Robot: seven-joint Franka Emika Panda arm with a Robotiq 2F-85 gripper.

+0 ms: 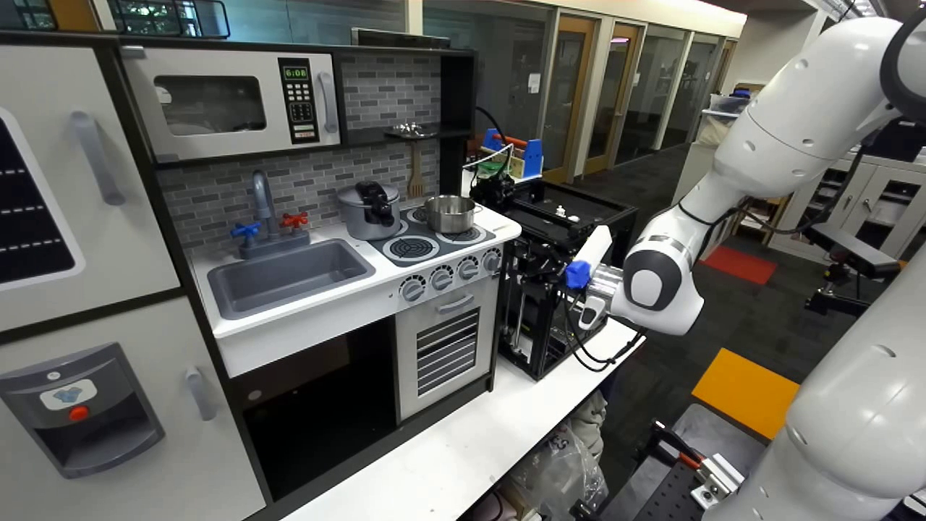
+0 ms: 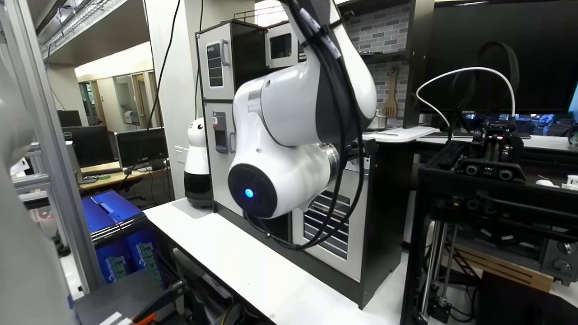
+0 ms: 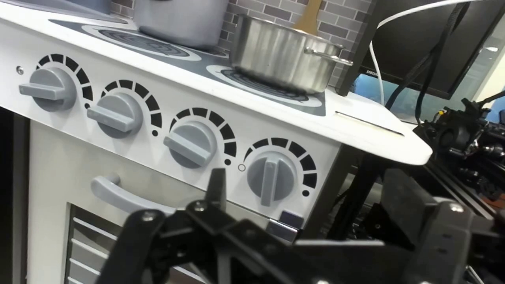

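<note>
My gripper stands open in the wrist view, its two dark fingers wide apart and nothing between them. Beyond the left fingertip is the row of grey stove knobs. The rightmost knob has its ridge nearly upright; the knob to its left and the others have theirs tilted closer to level. A steel pot sits on the right burner. The grey oven handle is low on the left, and the oven door is closed. In exterior view 2 the arm hides the gripper.
A lidded grey pot stands on the stove, left of the steel pot. Left of the stove is an empty sink. A black-framed machine stands close to the toy kitchen's right side. The white table is bare in front.
</note>
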